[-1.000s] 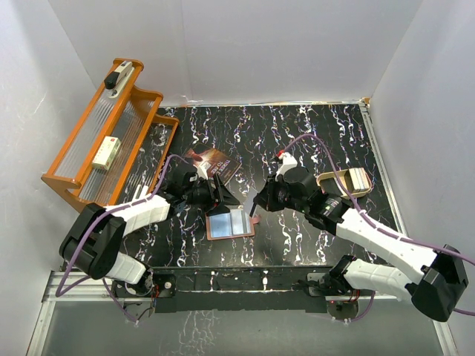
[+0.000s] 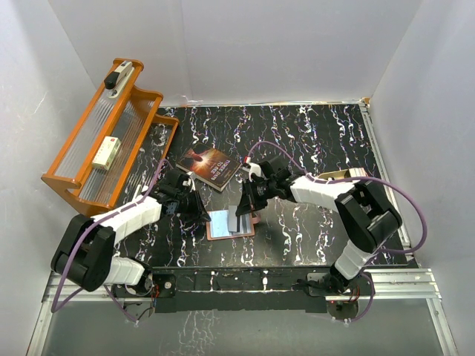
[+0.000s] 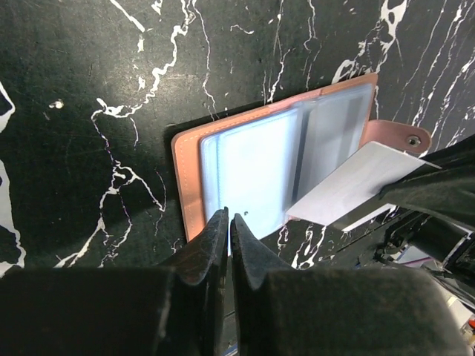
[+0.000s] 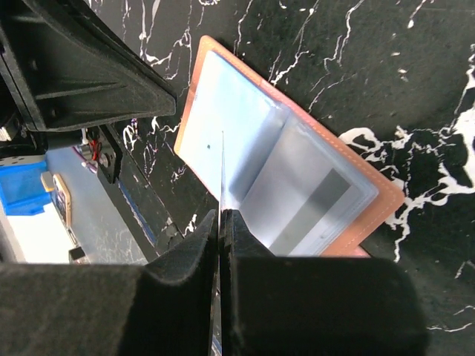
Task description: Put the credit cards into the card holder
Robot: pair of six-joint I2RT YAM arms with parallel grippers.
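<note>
The card holder (image 3: 190, 178) lies open on the table, tan-edged with clear pockets. My right gripper is shut on a white card, whose thin edge rises from the fingertips in the right wrist view. That card is tilted over the holder's right part; whether its lower edge touches a pocket I cannot tell. Beside the holder's left part, my left gripper is shut with nothing showing between its fingers. A dark stripe (image 4: 310, 211) shows in the holder's right pocket.
Behind the holder lies a dark book (image 2: 211, 165). A wooden rack (image 2: 111, 137) fills the left side, with a small box (image 2: 106, 153) on it. At the right, the tan box (image 2: 338, 175) is partly covered by my right arm. The table's front edge is close to the holder.
My right gripper has carried the card leftward and forward over the holder. The left gripper, spread above the holder before, has drawn back left and shut.
</note>
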